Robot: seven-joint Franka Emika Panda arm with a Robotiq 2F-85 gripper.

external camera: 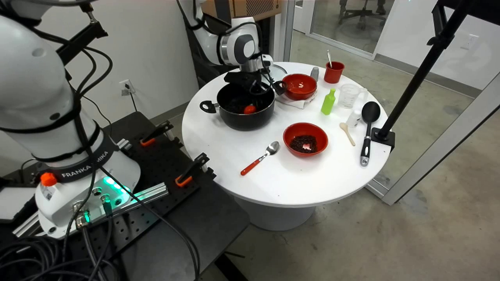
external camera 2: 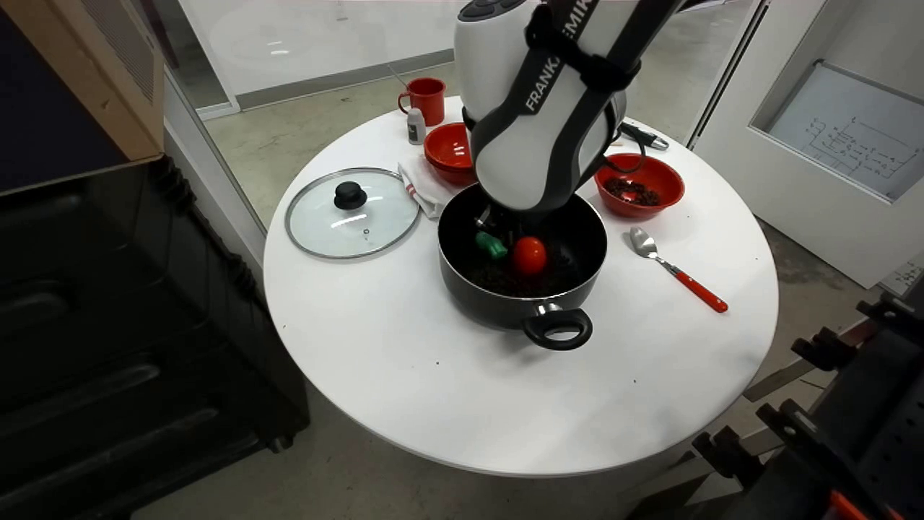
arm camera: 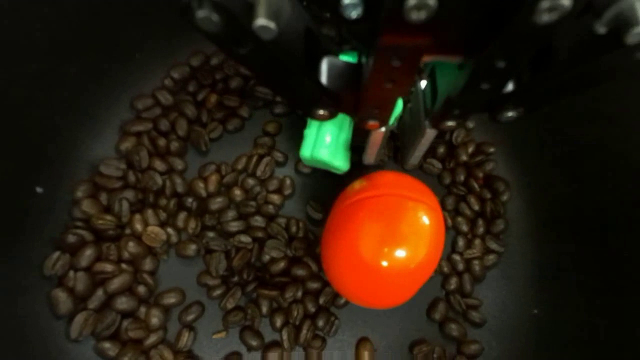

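Note:
In the wrist view, a shiny red-orange tomato (arm camera: 384, 240) rests among coffee beans (arm camera: 138, 258) on the floor of the black pot (external camera 2: 485, 308). A green piece (arm camera: 327, 144), perhaps a pepper, lies just above and left of it; exterior view 2 shows both, with the green piece (external camera 2: 491, 245) left of the tomato (external camera 2: 530, 256). My gripper is down inside the pot, its fingertips just beyond the tomato. They stand a little apart, and no object shows clearly between them. The green piece appears outside the left finger; dark gripper parts hide the area above.
A glass lid (external camera 2: 351, 221) lies left of the pot in exterior view 2. A red bowl of beans (external camera: 305, 139) and a spoon (external camera: 260, 158) sit nearby. Red bowls (external camera: 300, 86) stand close behind the pot. The table's front in exterior view 2 is clear.

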